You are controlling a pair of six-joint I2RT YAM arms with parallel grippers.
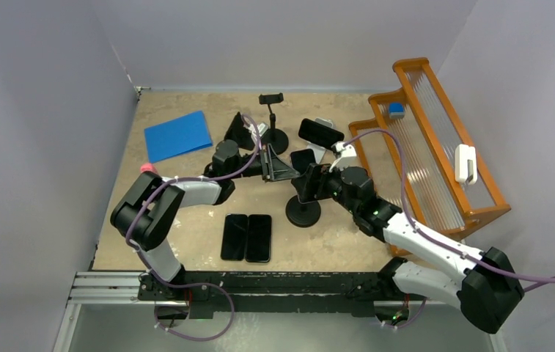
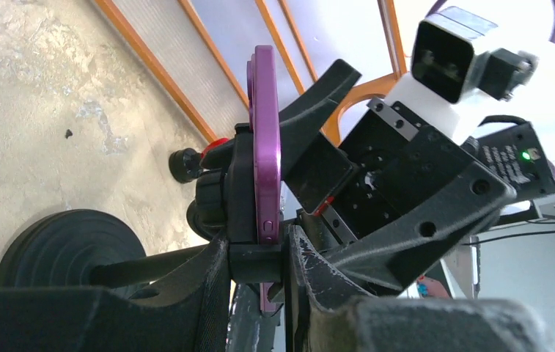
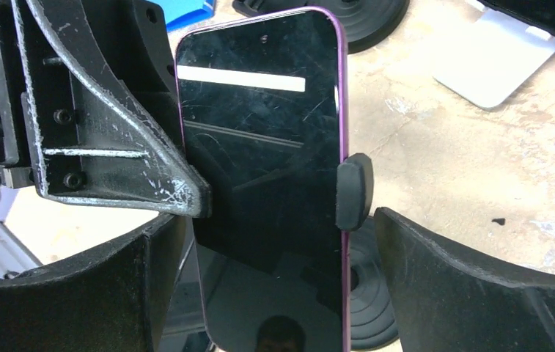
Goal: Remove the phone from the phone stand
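Note:
The purple-edged phone [image 3: 267,169] stands upright in the black clamp [image 3: 355,192] of a phone stand, its dark screen facing the right wrist camera. The stand's round base [image 1: 303,212] is on the table. At one side of the clamp, my left gripper [image 1: 293,174] has a finger in front of the screen's edge. The left wrist view shows a black clamp piece [image 2: 255,273] snug between its fingers, with the phone's purple edge [image 2: 265,147] just beyond. My right gripper is open, one finger on each side of the phone. The clamp's gripped end is mostly hidden.
Another phone [image 1: 321,133] leans on a white stand behind. An empty phone stand [image 1: 275,140] is at the back. Two phones lie flat in front [image 1: 258,238]. A wooden rack [image 1: 435,147] borders the right side; a small red-and-black object lies on the table by it.

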